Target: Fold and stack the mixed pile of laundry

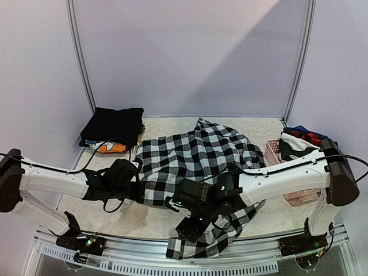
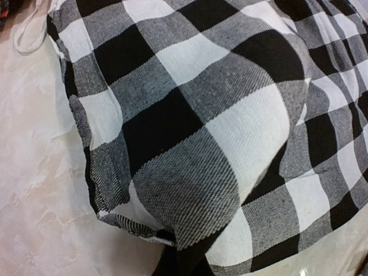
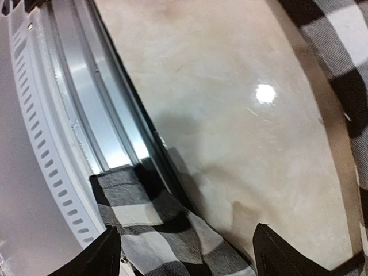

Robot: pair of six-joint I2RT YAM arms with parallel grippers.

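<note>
A black-and-white checked garment (image 1: 190, 155) lies spread over the middle of the table, with one sleeve (image 1: 195, 248) hanging across the front edge onto the metal rail. In the left wrist view, my left gripper is shut on the garment's lower left corner, where the cloth (image 2: 184, 190) gathers and bunches up into the fingers. My right gripper stands part open above the sleeve end (image 3: 144, 210); no cloth is visibly pinched between its fingers. From the top, the right gripper (image 1: 185, 221) covers part of the sleeve and the garment's front hem.
At the back left sits a stack of folded clothes, a black one (image 1: 114, 125) on top. A pink basket (image 1: 273, 154) holding more laundry (image 1: 305, 141) stands on the right. Bare table (image 1: 109, 221) shows at the front left.
</note>
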